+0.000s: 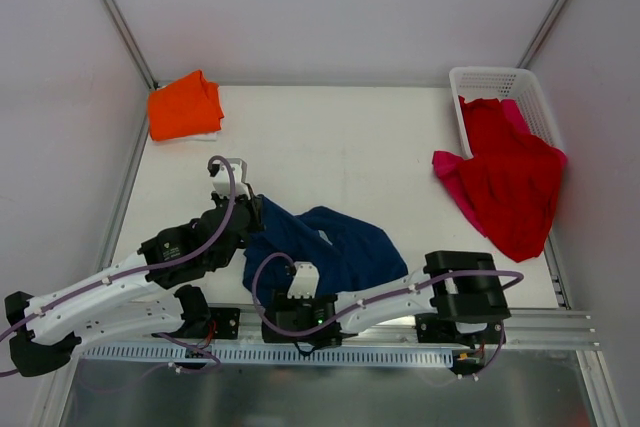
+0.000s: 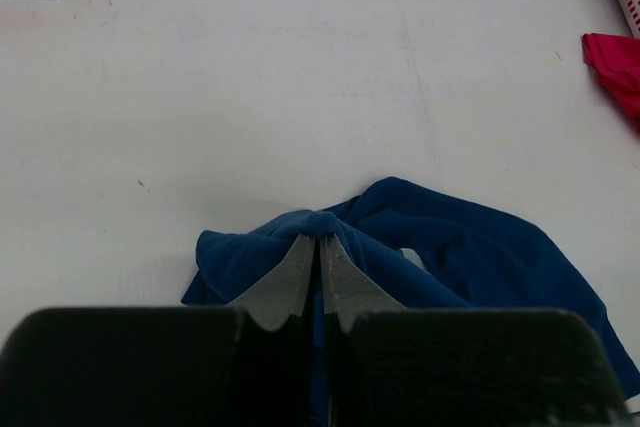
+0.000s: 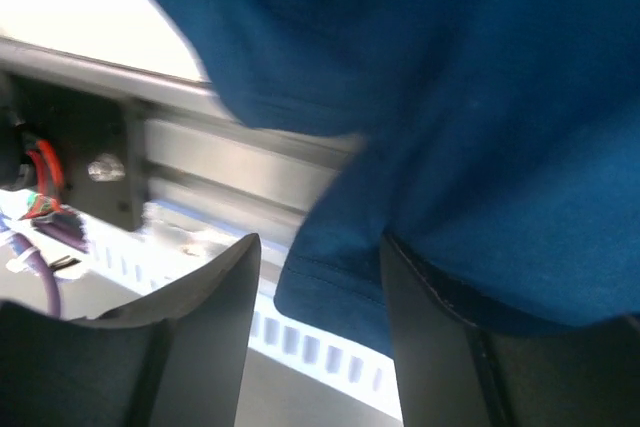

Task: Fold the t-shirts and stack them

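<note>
A crumpled blue t-shirt [image 1: 345, 247] lies at the front middle of the table, partly covered by both arms. In the left wrist view, my left gripper is shut with a raised fold of the blue cloth pinched at its fingertips. My right gripper is part open at the table's front edge, a hanging corner of the shirt between its fingers, not clamped. An orange folded shirt [image 1: 185, 107] rests on something white at the back left. Red t-shirts [image 1: 515, 182] spill out of the white basket at the right.
The white basket [image 1: 485, 77] stands at the back right. A metal rail [image 3: 240, 162] runs along the front edge, with a perforated strip [image 1: 420, 356] below it. The table's back middle [image 1: 330, 137] is bare.
</note>
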